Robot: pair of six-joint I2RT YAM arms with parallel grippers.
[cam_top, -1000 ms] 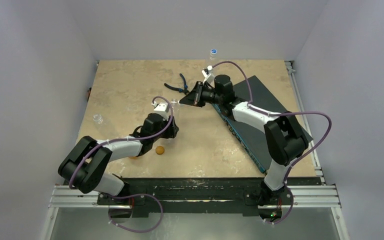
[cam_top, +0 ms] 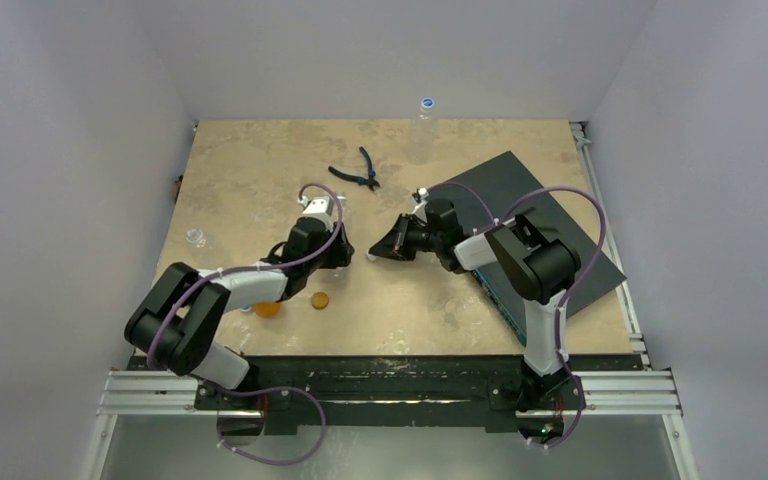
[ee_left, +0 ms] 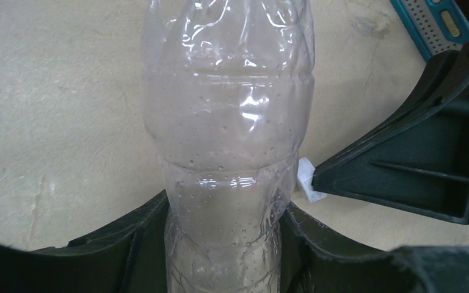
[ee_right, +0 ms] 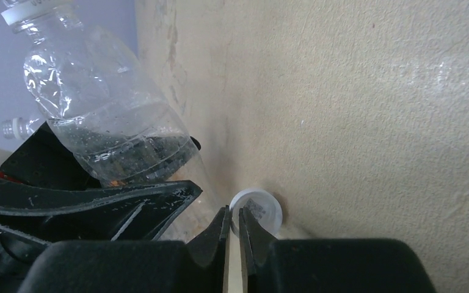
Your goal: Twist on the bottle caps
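Note:
A clear plastic bottle stands upright with my left gripper shut around its body; its top is cut off in the left wrist view. In the right wrist view the same bottle leans across the upper left, a white band round its neck. My right gripper has its fingertips close together with a narrow gap. A white cap shows right at those tips, hollow side visible, and looks tilted beside them in the left wrist view. Whether it is pinched is unclear.
Another bottle with a blue cap stands at the back, and an uncapped one at the left. Pliers, an orange-brown disc and an orange object lie about. A dark board covers the right.
My right gripper has come down from beside the held bottle's top, the white cap showing at its tips. My left gripper shifted left with the bottle.

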